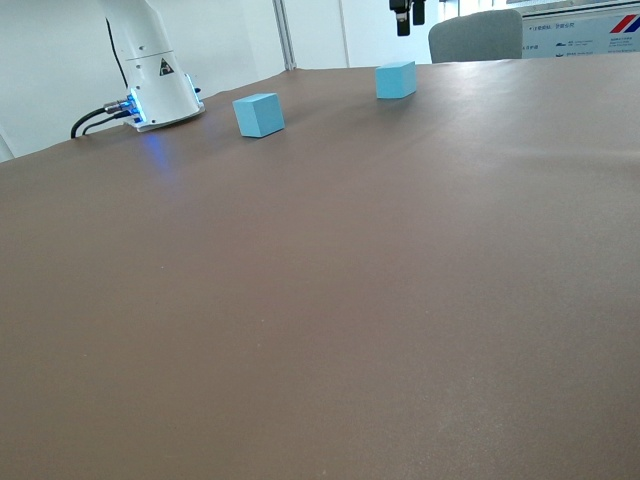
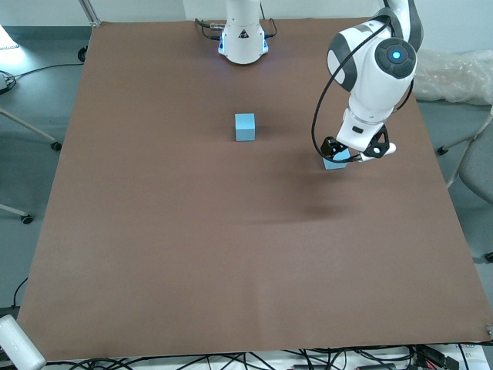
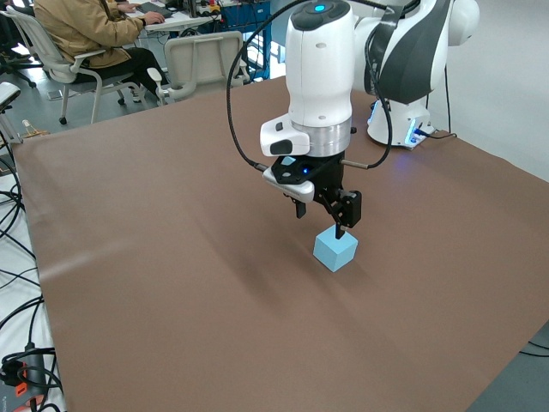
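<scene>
Two light blue cubes rest on the brown table: one (image 2: pixel 245 127) alone at the middle, also the left cube (image 1: pixel 258 116) in the top view; the other (image 2: pixel 336 163) under my arm at the right. My black gripper (image 1: pixel 410 18) hangs above that second cube, clear of it in the top view, with two fingertips apart and nothing seen between them. In the right view the gripper (image 3: pixel 320 221) partly covers the space over the cube.
A white robot base (image 2: pixel 243 42) stands at the table's back edge. The table (image 2: pixel 231 247) is otherwise bare. Cables (image 3: pixel 21 283) run along one edge; chairs stand beyond the table.
</scene>
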